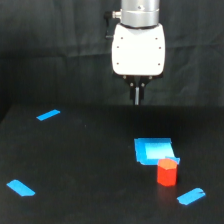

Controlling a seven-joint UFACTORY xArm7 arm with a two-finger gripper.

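High above the dark table, my gripper hangs below its white housing with its fingers pointing down. The fingers are thin and dark against the backdrop, so how far apart they stand is hard to make out, and no object shows at their tips. A red block stands on the table at the right. Just behind it lies a light blue square with a darker blue border and a paler patch within. The gripper is well above and behind both, touching neither.
Blue strips lie flat on the table: one at the back left, one at the front left and one at the front right. A dark cloth hangs behind the table. The table's middle and left are clear.
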